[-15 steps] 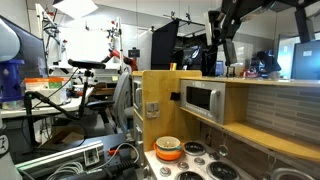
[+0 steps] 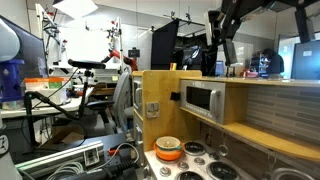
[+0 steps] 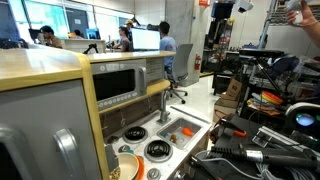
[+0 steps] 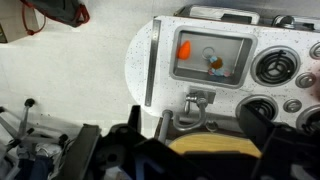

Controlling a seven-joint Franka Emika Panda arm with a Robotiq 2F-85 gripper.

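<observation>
In the wrist view my gripper hangs high over the toy kitchen counter, its two dark fingers wide apart and nothing held between them. Below lies a grey sink [image 4: 232, 80] with a small orange item [image 4: 185, 49] and a small multicoloured item [image 4: 215, 64] inside. The faucet [image 4: 199, 98] stands at the sink's edge, between the fingers as seen from above. An orange pot [image 2: 167, 154] sits at the left of the stove in exterior view 1, with its pale interior showing.
Round burners [image 3: 158, 150] lie next to the sink. A microwave [image 2: 203, 97] is set under a wooden shelf [image 2: 265, 132] behind the counter. A bare pale counter stretch [image 4: 140, 70] runs left of the sink. Cables and a dark device [image 3: 270, 158] lie on a nearby table.
</observation>
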